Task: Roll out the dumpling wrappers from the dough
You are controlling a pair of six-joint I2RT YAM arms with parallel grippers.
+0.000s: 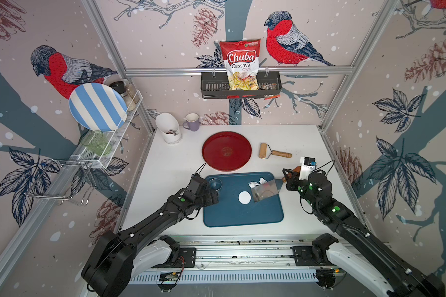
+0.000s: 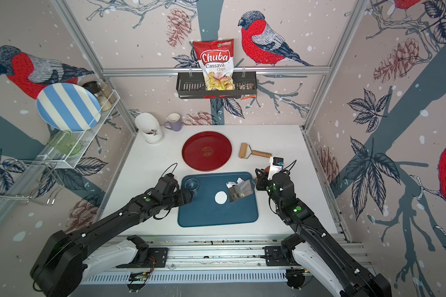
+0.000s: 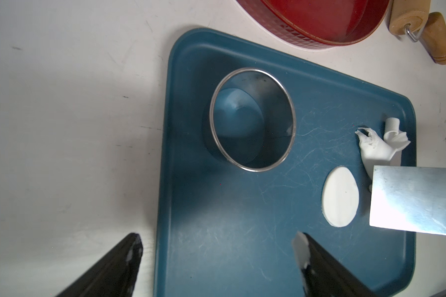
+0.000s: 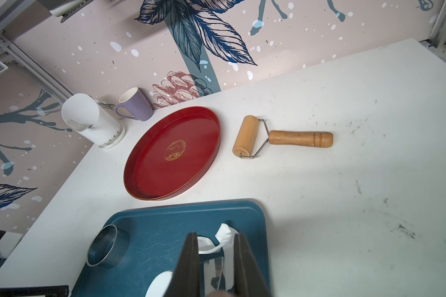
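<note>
A flat oval of white dough point(image 3: 340, 197) lies on the blue tray point(image 1: 242, 220), near its middle. Crumpled dough scraps point(image 3: 377, 150) sit toward the tray's right side, partly under the metal scraper blade point(image 3: 415, 199). My right gripper point(image 1: 293, 179) is shut on the scraper's wooden handle, just off the tray's right edge, with the blade reaching over the tray. At the tray's back left corner stands the metal ring cutter point(image 3: 252, 120). My left gripper is open and empty, above the tray's left side and in front of the cutter.
A red round plate point(image 1: 227, 151) stands behind the tray, with a wooden roller point(image 4: 282, 138) lying to its right. A white utensil holder point(image 4: 93, 120) and a purple mug point(image 4: 136, 104) are at the back left. The counter's right side is clear.
</note>
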